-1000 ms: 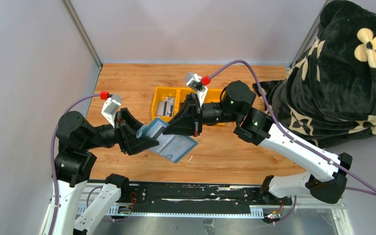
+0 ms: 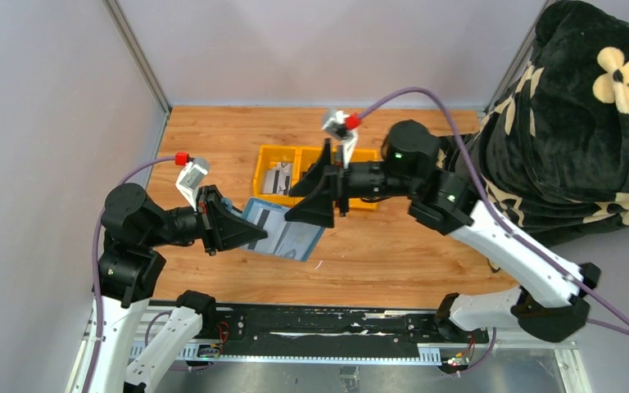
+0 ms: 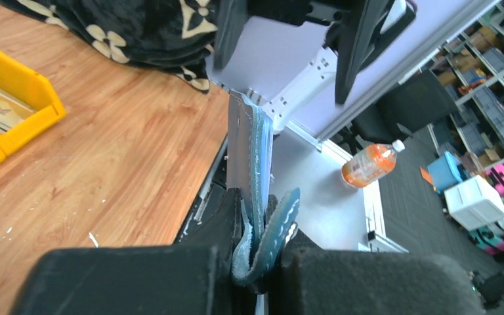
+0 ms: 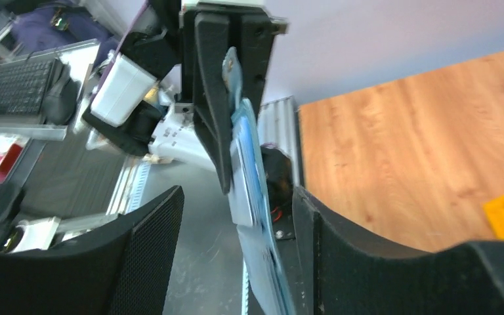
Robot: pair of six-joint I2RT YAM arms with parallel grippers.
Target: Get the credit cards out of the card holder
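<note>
The light-blue card holder (image 2: 287,233) (image 3: 249,144) (image 4: 252,216) is clamped in my left gripper (image 2: 233,229), with cards and sleeves visible at its edge in both wrist views. My right gripper (image 2: 319,192) stands open beside the holder's free end, above it in the left wrist view. In the right wrist view the holder stands between and beyond the open fingers, and nothing is seen gripped by them.
A yellow compartment tray (image 2: 266,155) (image 3: 36,98) with cards inside sits behind the holder on the wooden table (image 2: 213,139). A dark floral blanket (image 2: 565,139) fills the right side. The front table area is mostly clear.
My right gripper has moved slightly right and up in the top view compared with about a second ago, away from my left one. The left gripper shifted slightly, still holding the holder.
</note>
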